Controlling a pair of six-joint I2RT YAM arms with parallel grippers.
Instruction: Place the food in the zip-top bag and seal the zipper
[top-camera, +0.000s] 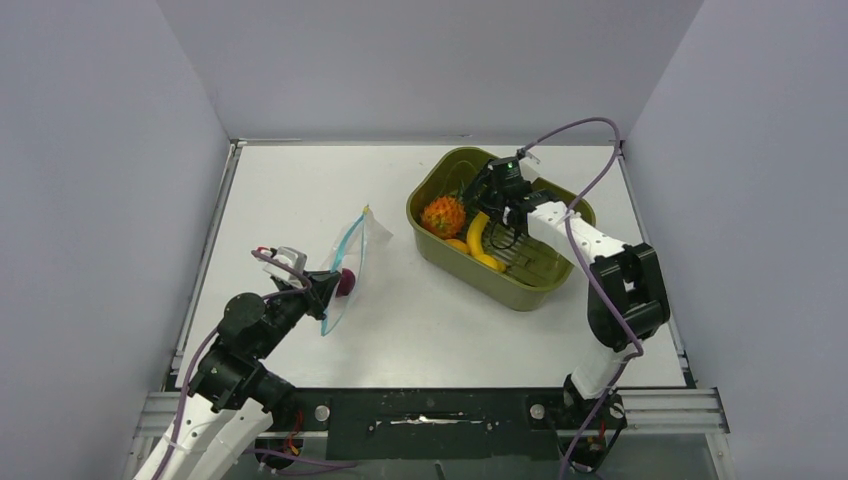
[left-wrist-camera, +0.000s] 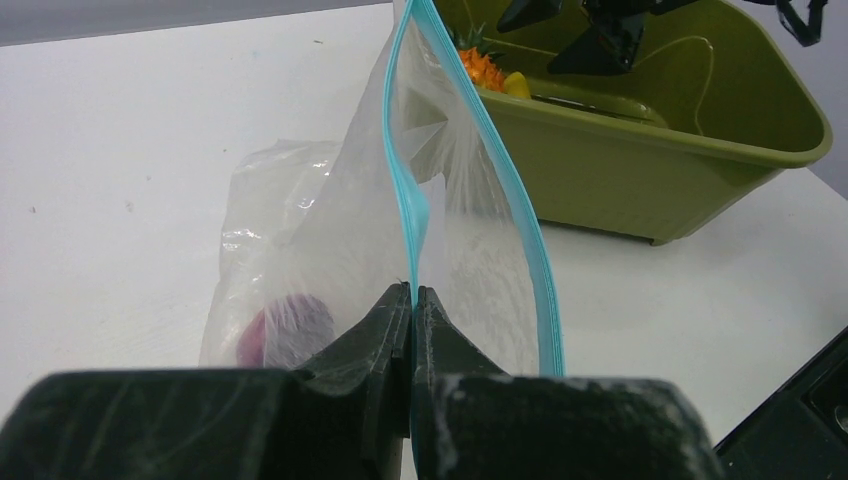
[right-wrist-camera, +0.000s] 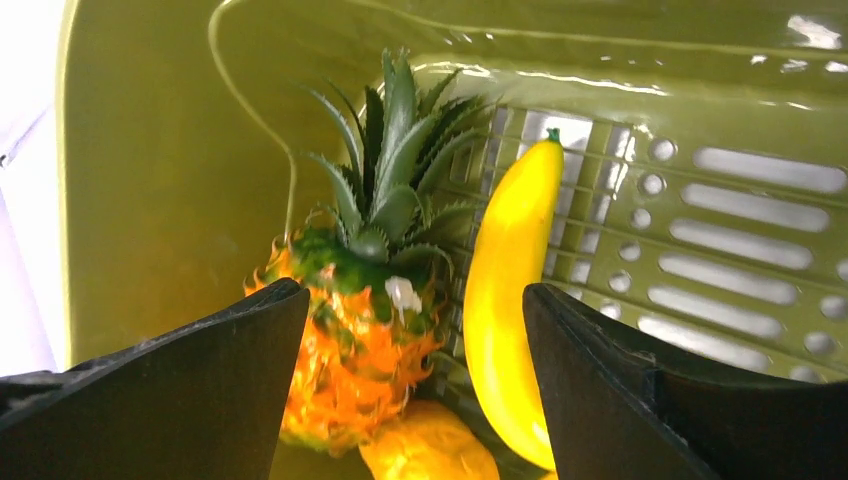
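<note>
A clear zip top bag (left-wrist-camera: 330, 230) with a light blue zipper edge (left-wrist-camera: 520, 200) stands with its mouth parted. My left gripper is shut on one side of that edge. Inside the bag lies a dark red food item (left-wrist-camera: 290, 330), blurred by the plastic. In the olive bin, my right gripper is open, its fingers apart above the food. Between and beyond those fingers show an orange pineapple (right-wrist-camera: 350, 350) with green leaves and a yellow banana-like fruit (right-wrist-camera: 512, 280). An orange-yellow food (right-wrist-camera: 430, 450) sits below the pineapple. Nothing is held in the right gripper.
The olive bin (top-camera: 470, 268) has high walls around the right arm and a slotted floor (right-wrist-camera: 730, 260). White table (top-camera: 430, 345) is clear in front of the bin and between it and the bag.
</note>
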